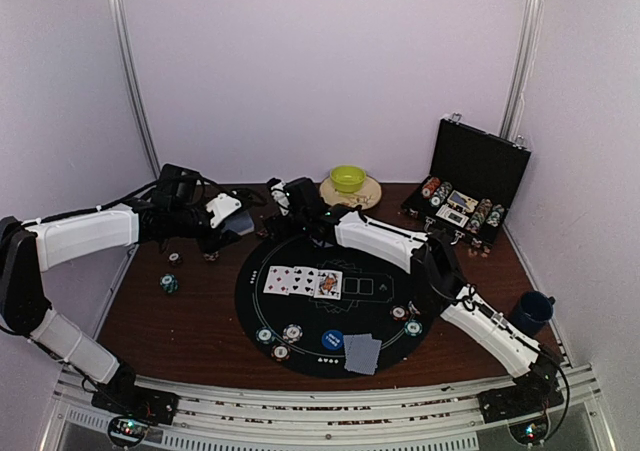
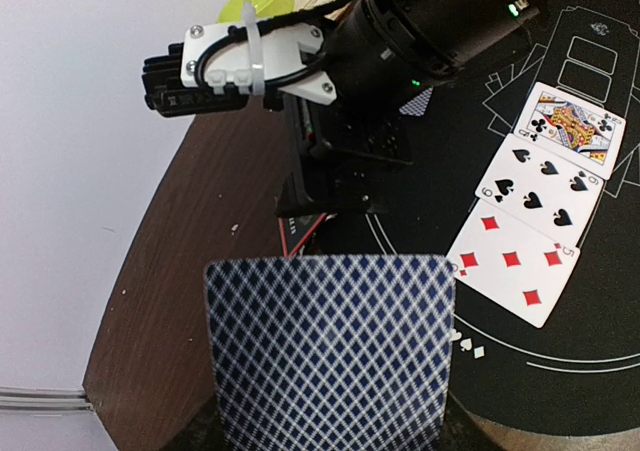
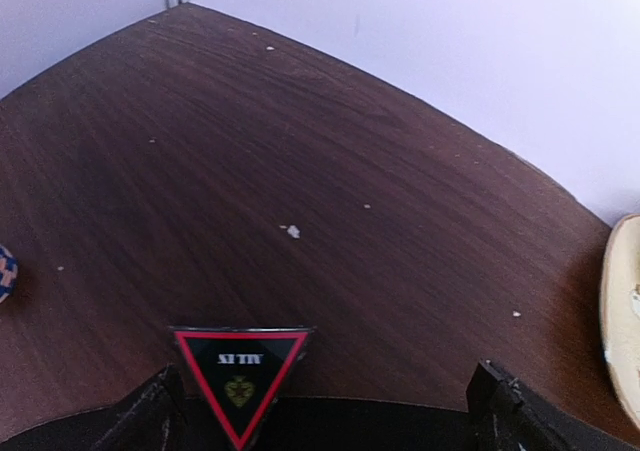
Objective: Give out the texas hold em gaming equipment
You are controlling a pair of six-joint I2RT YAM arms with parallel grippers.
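A deck of cards with a blue-and-white lattice back [image 2: 330, 341] fills the lower middle of the left wrist view. My left gripper is shut on it, held up at the table's left side. My right gripper is open at the mat's far left edge. A black triangular marker with a red border [image 3: 240, 371] shows between its fingers, nearer the left one, and nothing is gripped. On the black mat [image 1: 300, 316] lie a five of diamonds [image 1: 277, 279], a six of spades [image 1: 303, 280] and a queen of clubs [image 1: 328, 284], face up.
Two face-down cards [image 1: 362, 354], a blue disc [image 1: 332, 340] and several chips occupy the mat's near side. Loose chips [image 1: 169, 283] sit at left. A green bowl [image 1: 348, 178] on a round plate, an open chip case [image 1: 470, 186] and a mug [image 1: 532, 312] stand around the back and right.
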